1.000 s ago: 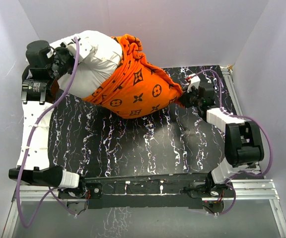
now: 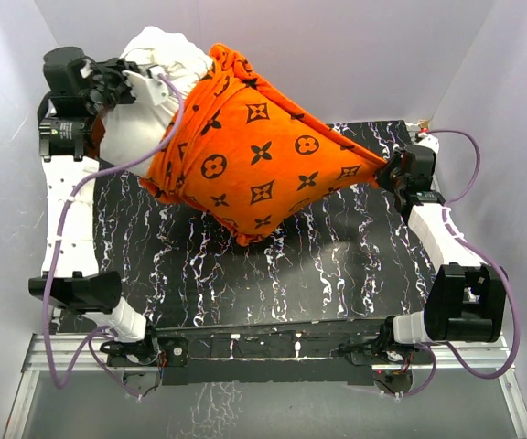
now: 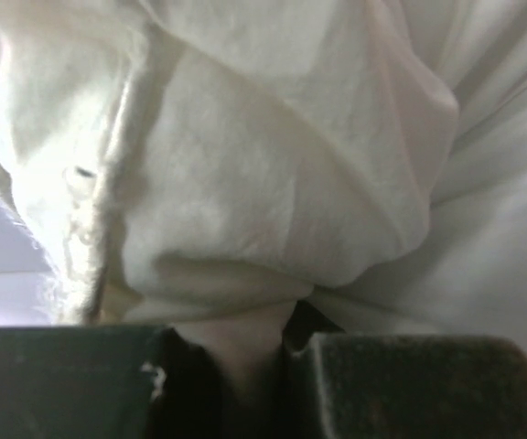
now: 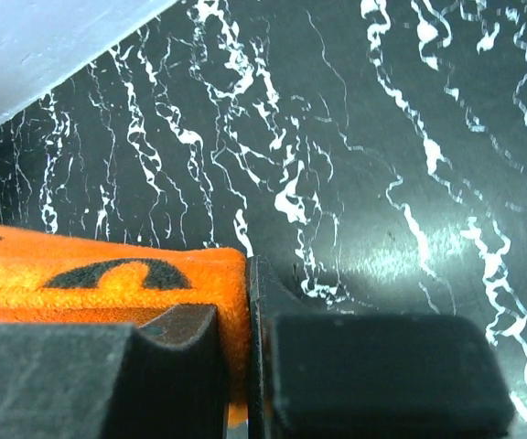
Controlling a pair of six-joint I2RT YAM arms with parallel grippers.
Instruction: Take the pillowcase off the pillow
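A white pillow [image 2: 158, 55] is lifted at the upper left, its lower part inside an orange pillowcase [image 2: 254, 155] with black motifs. My left gripper [image 2: 117, 91] is shut on the white pillow, whose wrinkled fabric [image 3: 273, 165] fills the left wrist view. At the right, my right gripper [image 2: 387, 174] is shut on a corner of the pillowcase [image 4: 108, 265], which is stretched taut toward it. The pillow's extent inside the case is hidden.
The black marble-patterned table [image 2: 245, 288] is clear along its front half. Pale walls [image 2: 488, 82] enclose it at the back and both sides.
My right gripper has moved right, pulling the pillowcase longer and further over toward the right, with its lower edge hanging lower. The white pillow and my left gripper have shifted slightly.
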